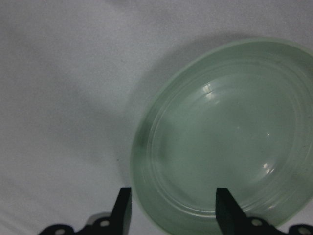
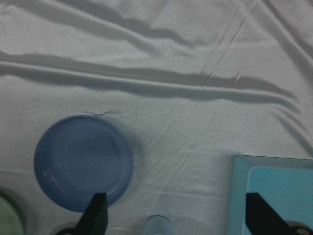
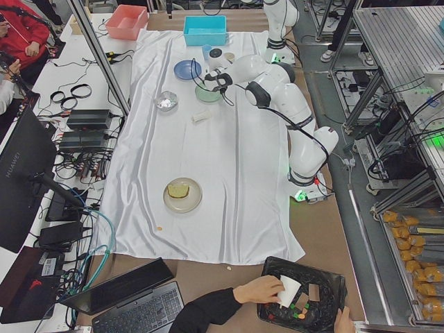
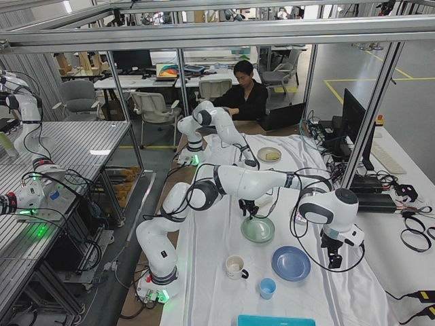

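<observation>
A green plate (image 4: 257,232) lies beside a blue plate (image 4: 291,262) on the white cloth, with a mug (image 4: 235,267) and blue cup (image 4: 267,288) near them. In the left wrist view my left gripper hangs open over the green plate's rim, nothing between its fingers. My right gripper is open and empty above the table near the blue plate, cup and blue bin (image 2: 271,186). A pale plate (image 3: 191,201) holds a yellow slice (image 3: 177,189). A small silver bowl (image 3: 166,99) and a small white item (image 3: 200,116) lie near the green plate.
At the front, a person's hands (image 3: 267,291) are at a black tray (image 3: 277,312) beside a laptop. A pink bin (image 3: 127,21) stands at the far left. The middle of the cloth is mostly clear.
</observation>
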